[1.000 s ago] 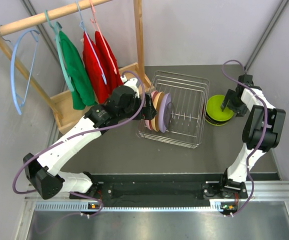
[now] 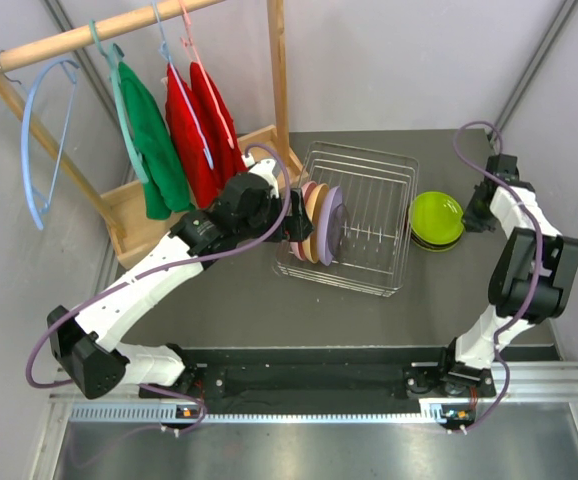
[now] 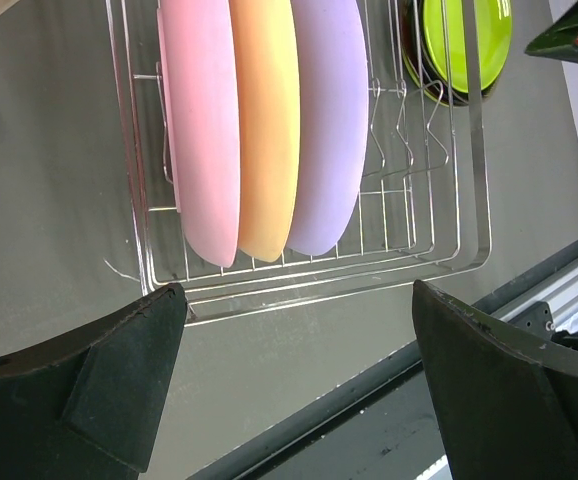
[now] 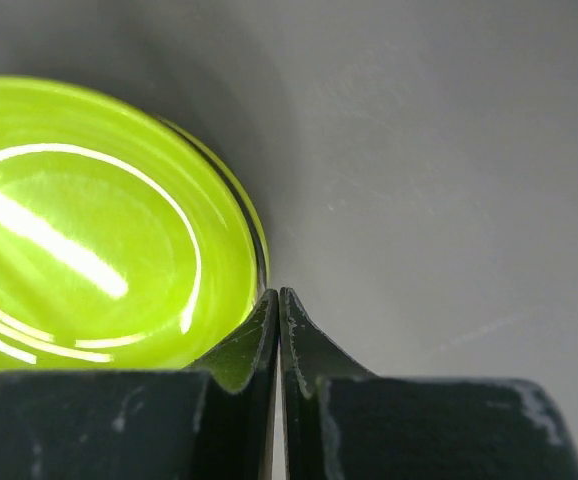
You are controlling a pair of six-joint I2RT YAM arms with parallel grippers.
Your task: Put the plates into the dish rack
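The wire dish rack (image 2: 364,160) holds pink (image 3: 199,130), orange (image 3: 264,130) and lilac (image 3: 329,130) plates standing upright in its left part. Right of it, a lime-green plate (image 2: 436,215) lies flat on a stack. My left gripper is open over the rack's left side, with nothing between its fingers. My right gripper is shut, nothing between its fingers, its tips at the right edge of the green stack in the right wrist view.
A wooden clothes rail (image 2: 89,36) with hangers and garments stands at back left. The grey worktop (image 2: 229,310) is clear along the front, and walls border it at the back and right.
My right gripper has moved right, from over the green plate to beside its edge. Its fingers closed but missed the lime-green plate, which is still lying on the stack. The left arm and the plates in the rack look unchanged.
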